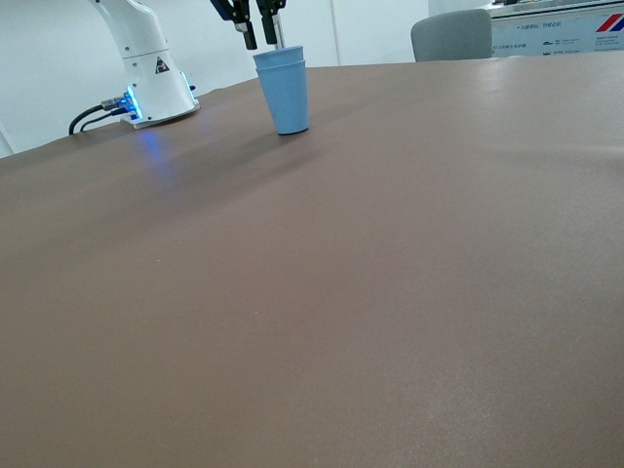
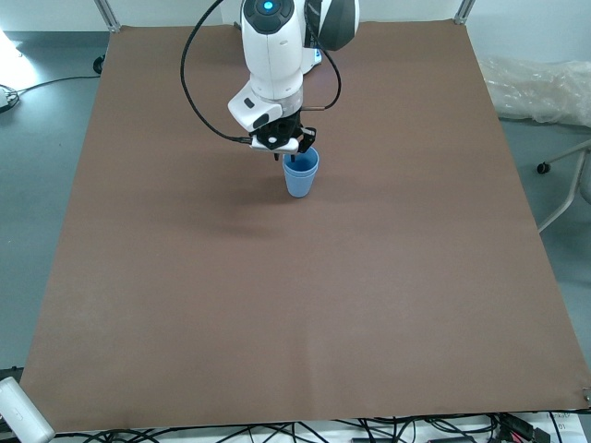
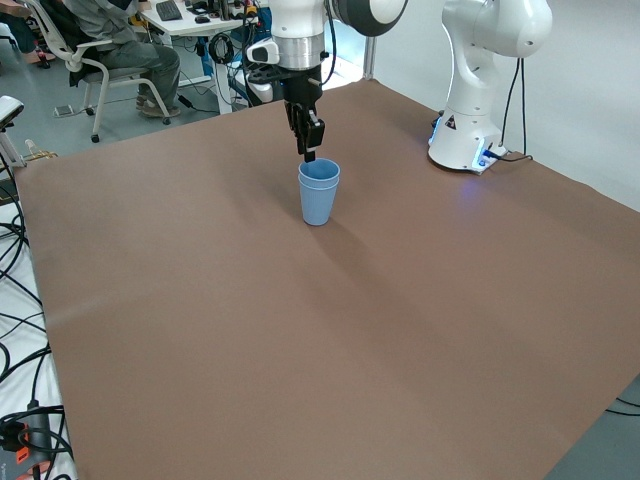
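Observation:
Two nested light-blue cups stand upright on the brown tabletop below my gripper; the cups also show in the right view. In the top view the gripper's two black fingers stand apart just above the cups, with a thin pale upright piece at the rim behind them; I cannot tell what it is. In the right view the gripper is right over the rim.
A white robot arm base stands at the table's edge. Cables run along the near edge outside the top. The rest of the tabletop is bare.

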